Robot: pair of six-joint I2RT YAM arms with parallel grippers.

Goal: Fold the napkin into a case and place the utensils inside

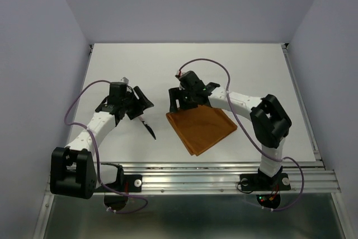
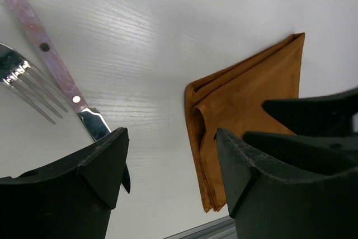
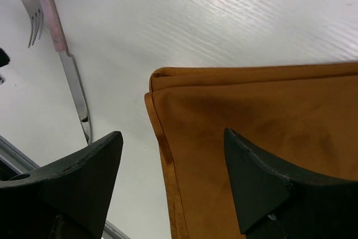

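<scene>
The brown napkin (image 1: pixel 202 132) lies folded on the table, its layered edges showing along the left and back sides in the right wrist view. Over its back-left corner, my right gripper stands open with no cloth between its fingers. A knife with a pink handle (image 2: pixel 47 51) lies left of the napkin, its blade (image 3: pixel 75 90) pointing towards the front. Beside the handle is a fork (image 2: pixel 28 76), only partly in view. My left gripper is open above the knife area, its fingers apart and empty; from the top it hides the fork.
Bare white table (image 1: pixel 140 60) stretches behind both grippers and to the right of the napkin. A metal rail (image 1: pixel 224 166) runs along the front edge. Both grippers are fairly close together, with a small gap between them.
</scene>
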